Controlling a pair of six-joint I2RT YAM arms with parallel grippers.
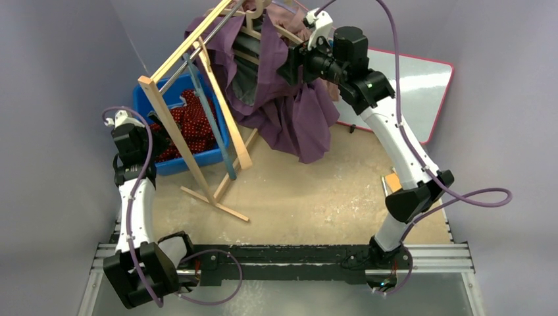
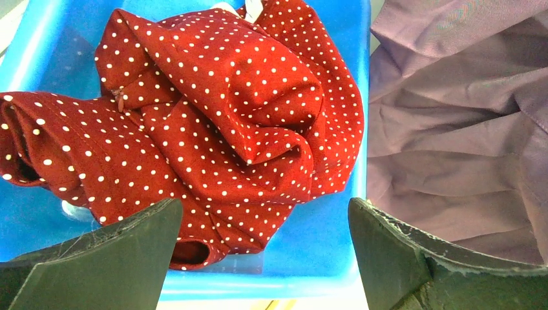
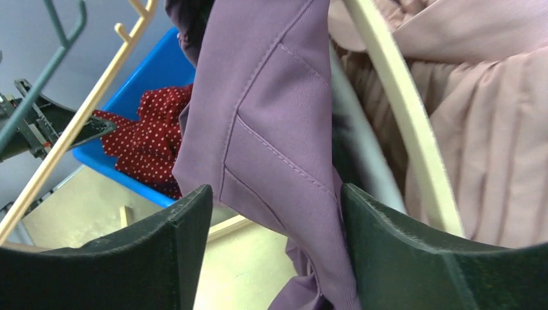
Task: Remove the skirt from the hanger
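Observation:
Purple fabric garments (image 1: 296,125) hang on wooden hangers (image 3: 407,116) at the back of the rack. My right gripper is up at this purple cloth (image 3: 265,110), a fold lying between its part-open fingers, close to a hanger's wooden arm. Over the blue bin (image 2: 358,245), my left gripper stands open with nothing between its fingers. A red polka-dot cloth (image 2: 226,116) lies crumpled inside the bin.
The wooden rack (image 1: 164,112) with empty hangers (image 1: 224,112) spans the left and back. Pink pleated clothing (image 3: 478,129) hangs beside the purple cloth. A whiteboard (image 1: 414,99) lies at back right; the front floor is mostly clear.

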